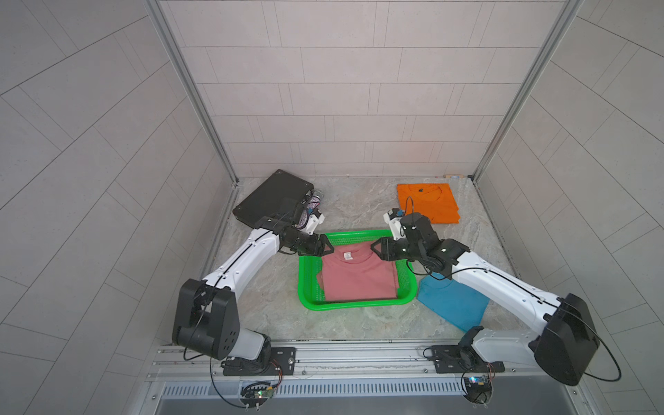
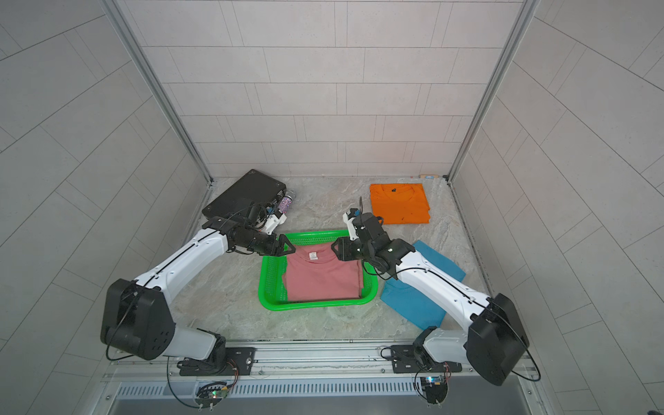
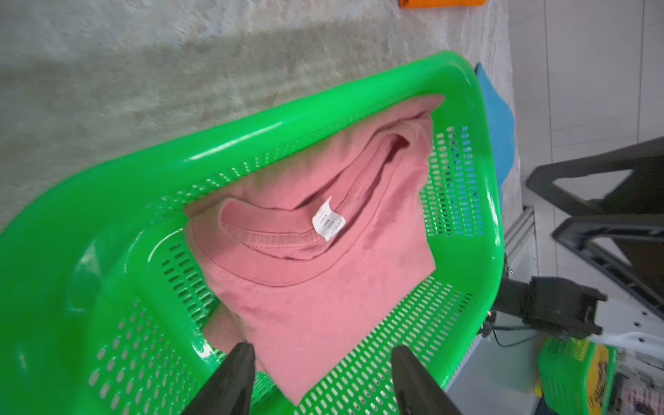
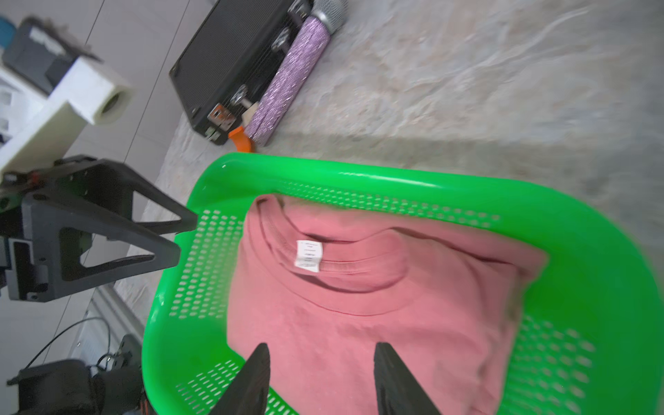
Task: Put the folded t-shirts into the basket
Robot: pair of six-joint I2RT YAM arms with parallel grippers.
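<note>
The pink folded t-shirt (image 1: 359, 276) lies inside the green basket (image 1: 359, 304), its collar and white tag facing up. Over the basket's back left part my left gripper is open, with no cloth between its fingers. My right gripper also stands open and empty, above the shirt near the back right rim. On the floor at the back right rests an orange folded t-shirt (image 1: 429, 204). A blue folded t-shirt (image 1: 453, 301) lies just right of the basket, partly hidden under the right arm.
A black case (image 1: 274, 197) with a glittery purple microphone (image 4: 294, 76) beside it sits at the back left, close to the left arm. The floor between the case and the orange shirt is clear.
</note>
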